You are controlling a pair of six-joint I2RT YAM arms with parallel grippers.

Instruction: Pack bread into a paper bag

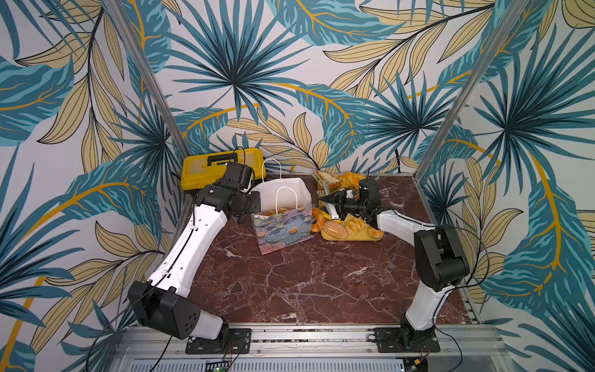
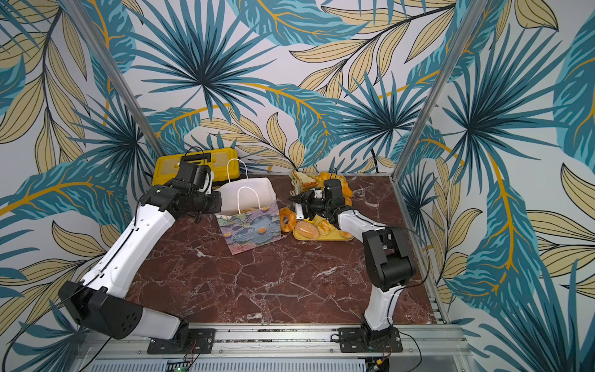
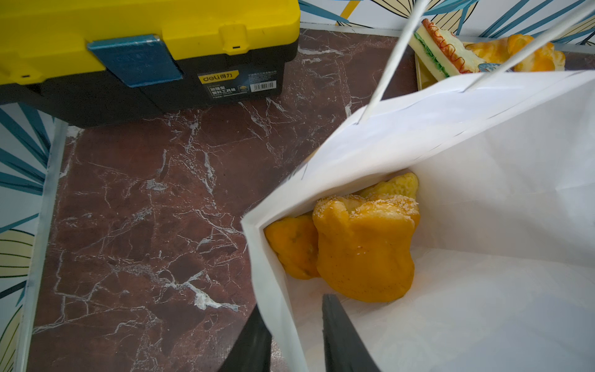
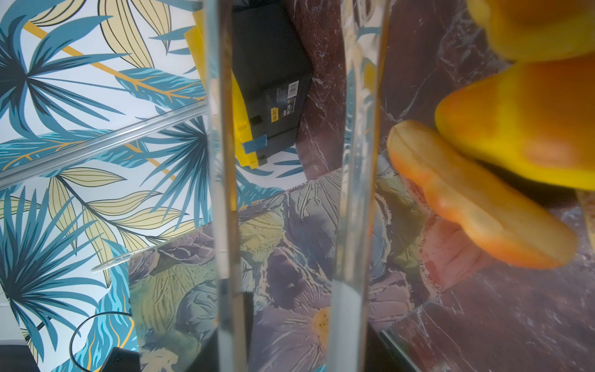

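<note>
The floral paper bag (image 1: 284, 226) stands upright with its top open, and several golden breads (image 3: 365, 254) rest inside. My left gripper is at the bag's left rim, its parted fingers on either side of the white wall. In the right wrist view, two shiny arms of a pair of tongs (image 4: 224, 186) run between the dark fingers of my right gripper; the tongs' arms stand apart with no bread between them. A yellow tray (image 1: 337, 238) of breads lies below that gripper. A sandwich (image 3: 441, 52) shows behind the bag.
The yellow toolbox (image 1: 213, 170) stands behind and left of the bag. A brown ring bread (image 2: 287, 219) lies close by the bag's right side. More breads (image 1: 352, 179) sit at the back right. The front of the marble table (image 1: 310, 285) is clear.
</note>
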